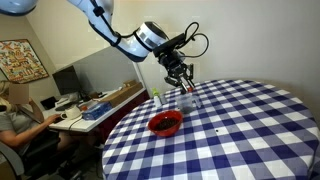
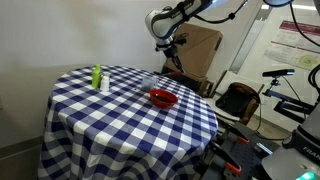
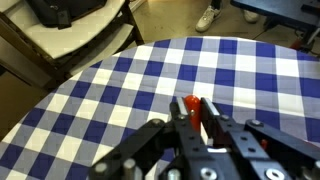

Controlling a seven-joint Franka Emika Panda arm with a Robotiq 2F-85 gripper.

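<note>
My gripper hangs over the far part of the checkered table, above bare cloth near the edge, with a clear container off to the side. Its fingers are shut on a small red object, whose red top shows between the dark fingers in the wrist view; the rest of it is hidden. In exterior view 2 the gripper is up in the air, clear of the table. The red bowl, with dark contents, stands on the cloth nearby, and in exterior view 2 the bowl is in front of the clear container.
A green bottle and a white bottle stand together on the blue-and-white checkered cloth. Much of the cloth is bare. A person sits at a desk beyond the table, and a chair is near its edge.
</note>
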